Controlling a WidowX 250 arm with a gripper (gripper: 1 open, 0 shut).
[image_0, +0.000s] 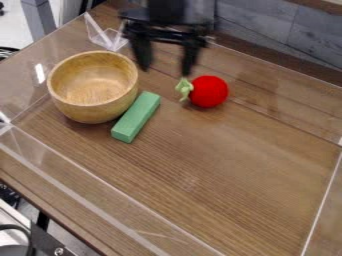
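My gripper (179, 44) is a dark, motion-blurred shape at the top of the camera view, above the wooden bowl and the red ball; its fingers are open. The wooden bowl (91, 85) sits at the left. A green block (136, 117) lies beside it to the lower right. The red ball (210, 91) rests right of centre, with a small light green object (185, 89) at its left.
A white object (104, 35) at the upper left is partly hidden behind the blurred gripper. The wooden table (227, 180) is clear across the front and right. A grey wall runs along the back right.
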